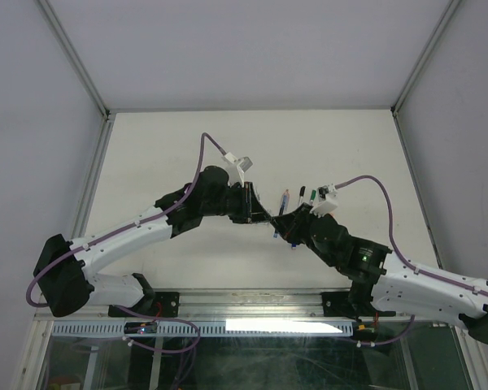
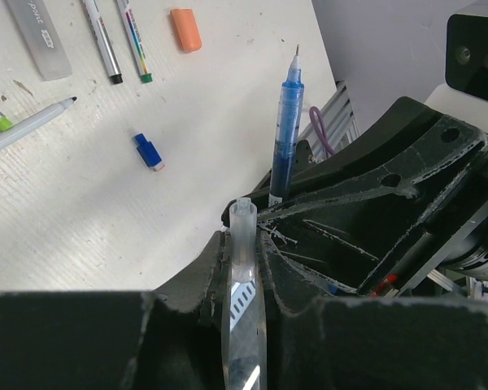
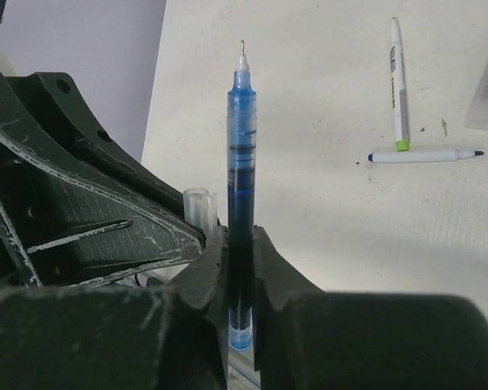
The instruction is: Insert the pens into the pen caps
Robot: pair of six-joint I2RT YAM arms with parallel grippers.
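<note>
My two grippers meet above the table's front middle in the top view, left [image 1: 259, 210] and right [image 1: 283, 221]. My right gripper is shut on an upright blue pen, tip up, also seen in the left wrist view [image 2: 287, 122]. My left gripper holds a clear cap between its fingertips; in the right wrist view the cap [image 3: 200, 210] is just left of the pen, lower than its tip.
On the white table lie several markers [image 2: 102, 41], a blue cap [image 2: 149, 153], an orange piece [image 2: 186, 30] and a grey translucent case [image 2: 41, 41]. The back of the table is clear.
</note>
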